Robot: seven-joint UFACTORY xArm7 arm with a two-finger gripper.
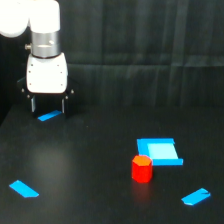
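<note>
At the far left of the camera view, my gripper [49, 103] points down on its white arm [46, 74]. Its two fingers are spread apart, one on each side of a flat blue piece [49, 115] that lies on the dark table. Nothing shows held between the fingers. Whether the fingertips touch the table cannot be told. A red block [142, 169], roughly cylindrical or many-sided, stands right of the middle. Just behind it lies a blue-edged square [161, 151] with a pale centre.
Two more flat blue pieces lie near the front: one at the left [24, 189], one at the right [196, 197]. Between the gripper and the red block the black table [85, 150] is bare. A dark curtain [140, 60] hangs behind.
</note>
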